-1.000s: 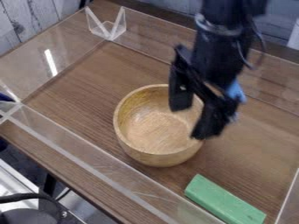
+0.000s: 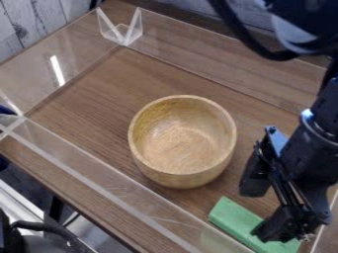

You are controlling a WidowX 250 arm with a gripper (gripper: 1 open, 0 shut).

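Observation:
A green rectangular block (image 2: 248, 225) lies on the wooden table (image 2: 99, 94) at the front right. My black gripper (image 2: 264, 203) is low over it from the right, open, its fingertips partly covering the block. A round wooden bowl (image 2: 183, 140) sits left of the gripper, apart from it.
Clear plastic walls edge the table along the front left. A clear plastic bracket (image 2: 121, 30) stands at the back left. The table's left and back areas are otherwise clear.
My gripper has moved from above the bowl down and to the right, over the green block. The bowl and block look unmoved.

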